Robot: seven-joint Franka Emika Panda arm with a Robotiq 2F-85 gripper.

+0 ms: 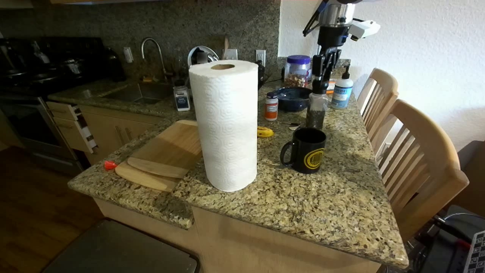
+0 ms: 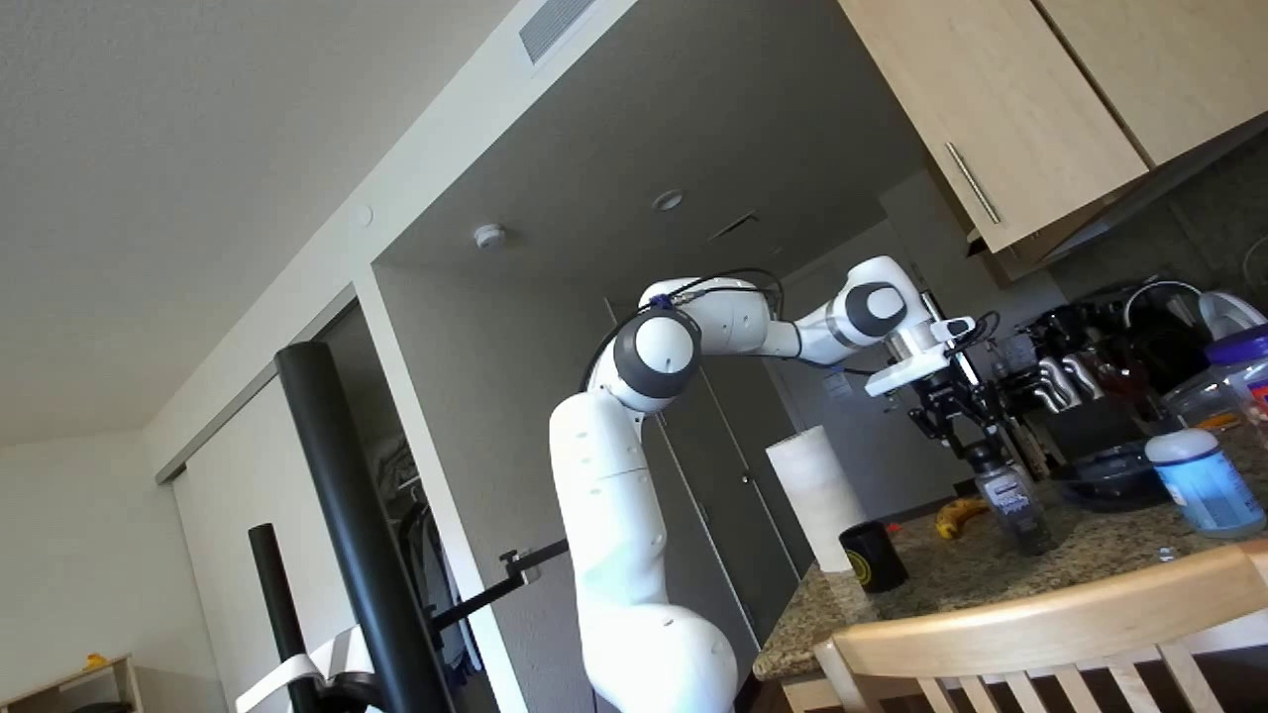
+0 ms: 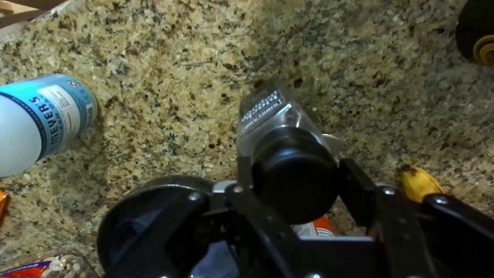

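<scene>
A clear bottle of dark grains with a black cap stands upright on the granite counter, behind the black mug. Its label, partly readable in the wrist view, seems to say black pepper. My gripper points down over this bottle, one finger on each side of the black cap. The fingers look very close to the cap; whether they press on it cannot be made out. From the side, the gripper meets the top of the bottle.
Close around the bottle stand a blue soap bottle, a dark bowl, an orange-labelled pill bottle and a banana. Nearer the front are the black mug and paper towel roll. The front right counter is clear.
</scene>
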